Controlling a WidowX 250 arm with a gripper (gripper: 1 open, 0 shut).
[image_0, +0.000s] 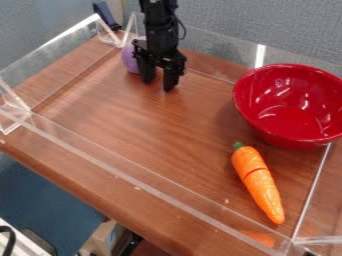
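The black gripper (158, 70) is at the back of the wooden tray, in front of a purple object (131, 58) that it partly hides; whether the fingers hold it is unclear. A red bowl (287, 105) sits at the right. An orange toy carrot (258, 183) with a green tip lies below the bowl.
Clear acrylic walls (134, 175) border the wooden surface (120, 125). The middle and left of the surface are clear. A grey wall stands behind.
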